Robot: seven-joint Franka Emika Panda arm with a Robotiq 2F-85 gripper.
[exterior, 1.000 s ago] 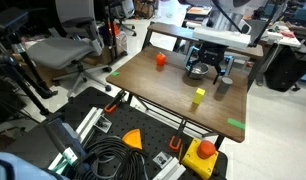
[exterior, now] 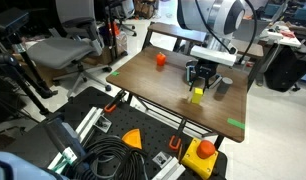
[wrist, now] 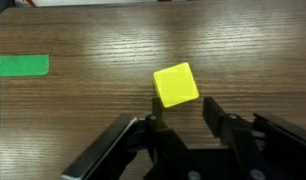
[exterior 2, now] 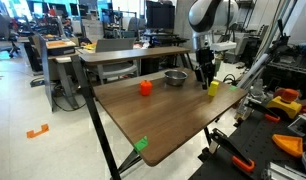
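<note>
A yellow block (exterior: 197, 96) stands on the dark wooden table (exterior: 158, 88), near its front edge. In exterior view 2 the block (exterior 2: 213, 88) is toward the right end of the tabletop. My gripper (exterior: 200, 84) is low over the table, right by the block. Seen from the wrist, the parted fingers of my gripper come in from the bottom, with the yellow block (wrist: 176, 85) just beyond their tips. The gripper is open; whether either finger touches the block cannot be made out.
A metal bowl (exterior 2: 175, 77) sits behind the gripper, and a grey cup (exterior: 224, 85) stands to its right. A red-orange object (exterior: 161, 59) is at the table's far left. Green tape (wrist: 23, 65) marks the surface. The table's left half is mostly clear.
The arm has come down and forward from over the bowl and cup area to the yellow block. The block shows no clear movement.
</note>
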